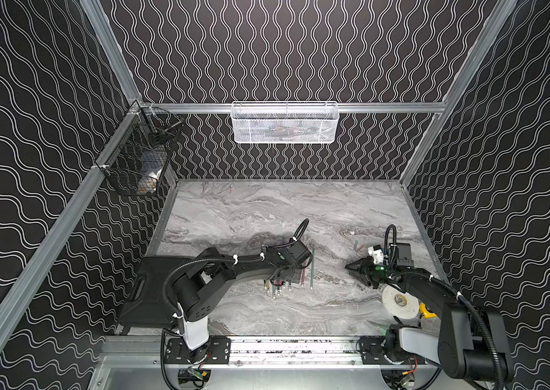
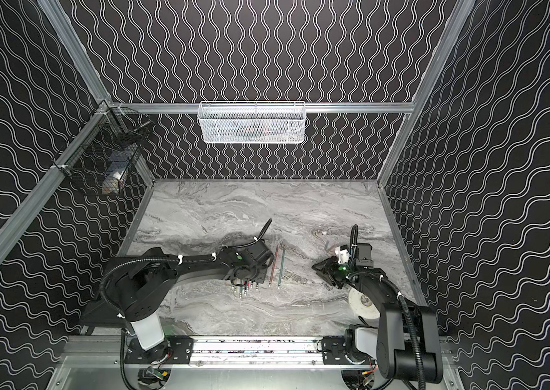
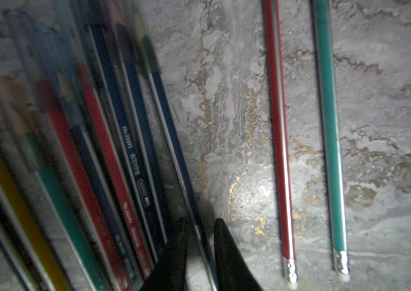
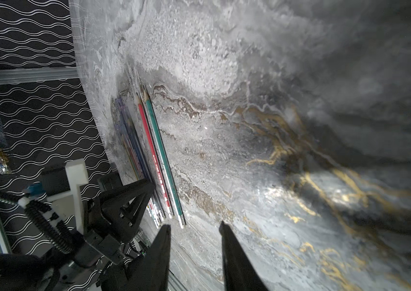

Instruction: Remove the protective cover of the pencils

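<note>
In the left wrist view a bunch of pencils (image 3: 98,116) lies on the left, several with translucent caps over their tips. My left gripper is open just above a dark blue pencil at the bunch's right edge, whose shaft runs between the fingertips. A red pencil and a green pencil lie apart to the right; in the right wrist view both show bare tips. My right gripper stands open and empty to the right of the pencils, pointing toward them.
A white tape roll (image 1: 399,302) and a yellow object (image 1: 427,312) lie beside the right arm. A black case (image 1: 137,299) is at the left. A white mesh basket (image 1: 284,126) hangs on the back wall. The back of the table is clear.
</note>
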